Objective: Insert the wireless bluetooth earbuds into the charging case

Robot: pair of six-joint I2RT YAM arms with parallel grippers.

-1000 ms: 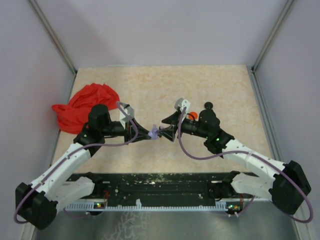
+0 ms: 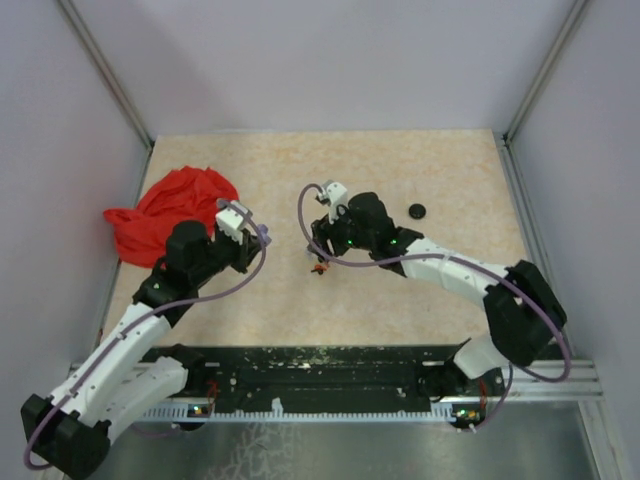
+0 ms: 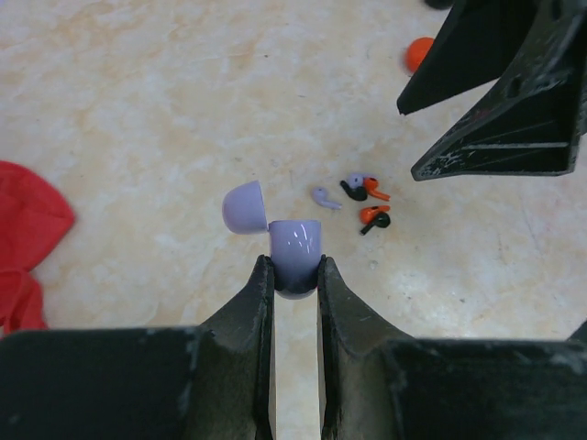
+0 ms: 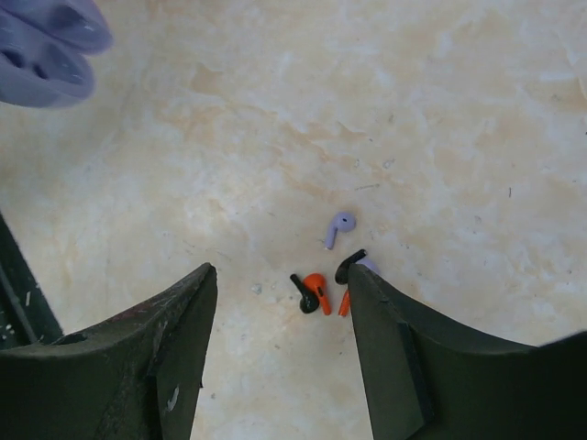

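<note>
My left gripper is shut on the lavender charging case [image 3: 295, 240], whose lid [image 3: 244, 207] stands open. My right gripper is part open, over a cluster of small earbuds on the table. In the right wrist view a lavender earbud [image 4: 344, 223] lies apart above the group, with black [image 4: 307, 298] and orange [image 4: 315, 282] earbuds and another lavender one [image 4: 366, 266] partly behind a finger. The case shows blurred at the upper left there.
A red cloth [image 2: 175, 210] lies at the left of the table. A black round object [image 2: 417, 211] sits to the right, and an orange ball [image 3: 418, 52] shows in the left wrist view. The back of the table is clear.
My left gripper has drawn back leftward with the case. My right arm has turned, its gripper moving from beside the case to over the earbuds.
</note>
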